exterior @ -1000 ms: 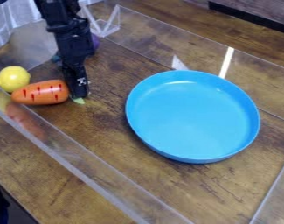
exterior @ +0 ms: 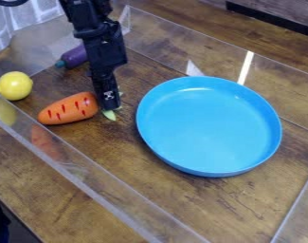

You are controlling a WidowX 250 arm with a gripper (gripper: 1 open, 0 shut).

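Observation:
An orange toy carrot point(exterior: 65, 110) lies on the wooden surface left of a large blue plate point(exterior: 208, 126). My black gripper point(exterior: 103, 100) reaches down from the top to the carrot's green-topped right end, low at the surface. Whether its fingers touch or hold the carrot I cannot tell, nor how far they are open.
A yellow lemon point(exterior: 14, 85) sits at the left, and a purple toy eggplant point(exterior: 73, 57) lies behind the arm. Clear plastic walls border the area. The wood right of the arm, behind the plate, is free.
My gripper has moved right and slightly down in the view. The carrot has shifted the same way and turned a little. The purple eggplant now shows more clearly.

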